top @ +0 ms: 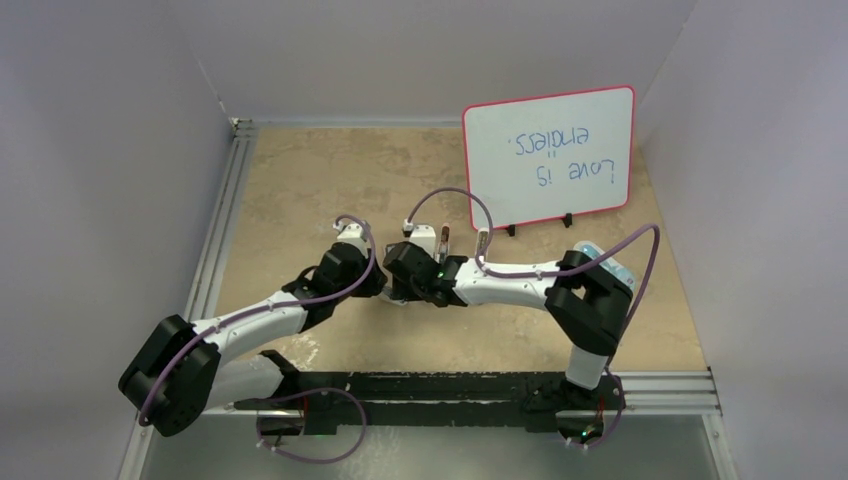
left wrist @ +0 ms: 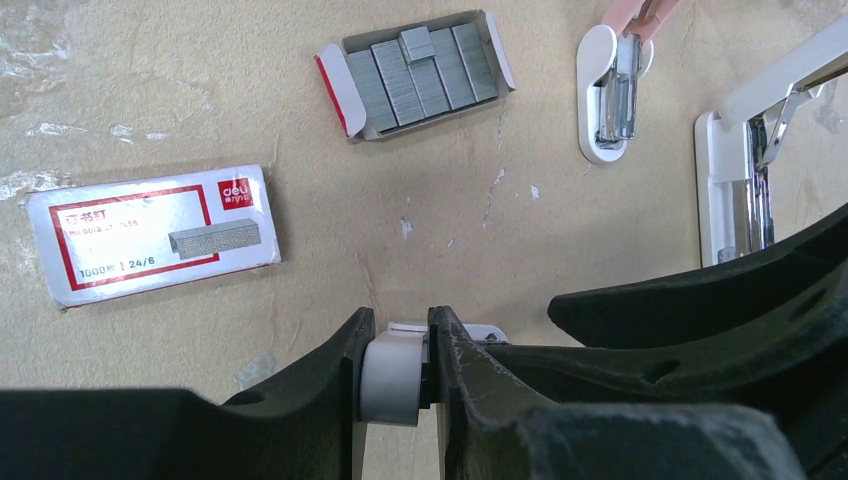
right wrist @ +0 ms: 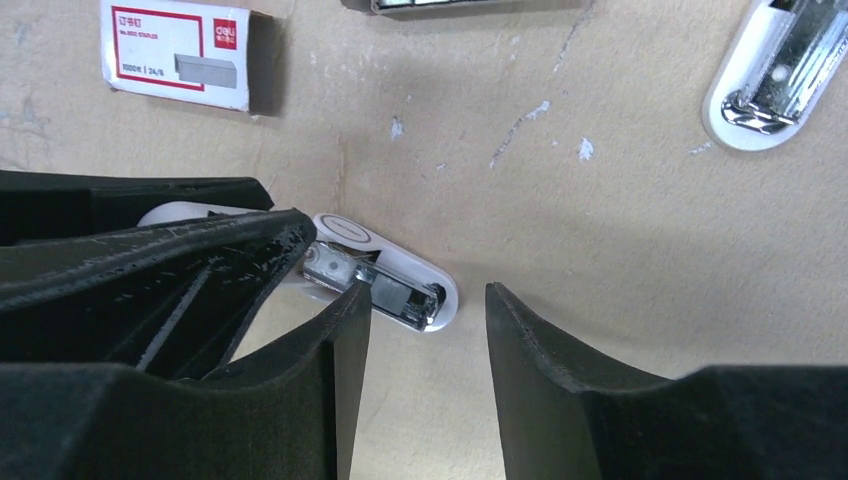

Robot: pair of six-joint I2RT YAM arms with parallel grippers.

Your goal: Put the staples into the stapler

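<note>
In the left wrist view my left gripper is shut on the white stapler's (left wrist: 392,378) raised upper end. The right wrist view shows the stapler's front end (right wrist: 448,305) on the table, its metal channel (right wrist: 330,265) uncovered. Silver segments lie in that channel; whether they are staples I cannot tell. My right gripper is open low over this end. One of its fingers (right wrist: 350,320) overlaps the channel's near side, and the base's tip shows in the gap. An open box of grey staple strips (left wrist: 425,80) lies beyond, with a loose piece on top.
A closed staple box (left wrist: 150,235) lies left of the open one. A pink-and-white stapler (left wrist: 600,50) and a larger white stapler (left wrist: 710,190) stand opened to the right. The whiteboard (top: 550,155) is at the back right. A blue-and-white packet lies on the table right of my right gripper.
</note>
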